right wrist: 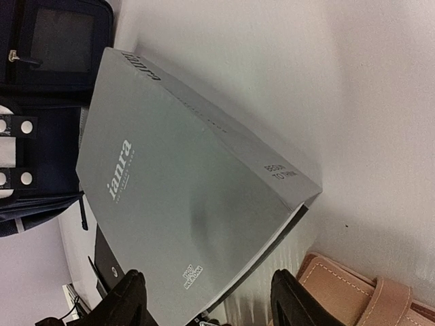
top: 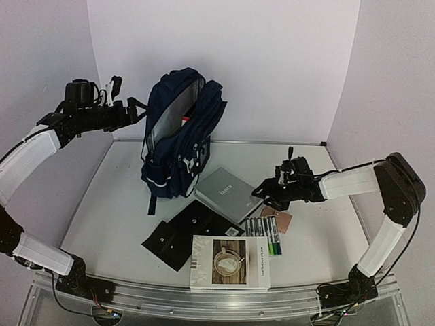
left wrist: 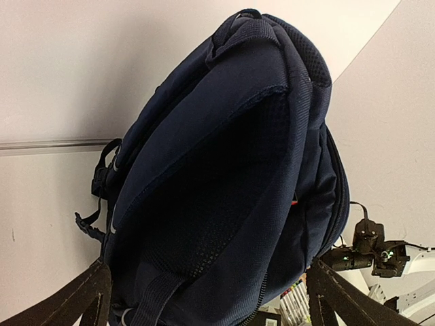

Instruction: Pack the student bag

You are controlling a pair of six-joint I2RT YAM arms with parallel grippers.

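The navy backpack [top: 180, 136] stands upright at the back with its main compartment gaping; something red and white [top: 185, 120] shows inside. At its left edge my left gripper [top: 143, 111] is open, and in the left wrist view the bag [left wrist: 197, 204] appears between and beyond its fingers, with my right gripper at the right edge. The grey box-like book [top: 228, 193] lies flat in front of the bag. Just right of it is my right gripper [top: 261, 195], open. In the right wrist view the book's corner [right wrist: 204, 251] lies ahead of the spread fingers [right wrist: 129, 299], nothing gripped.
Right of the book lie a tan wallet [top: 282, 222] and a row of markers [top: 265, 233]. Black folders [top: 178, 234] and a white book with a coffee cup [top: 230, 263] lie at the front. The table's right and left sides are clear.
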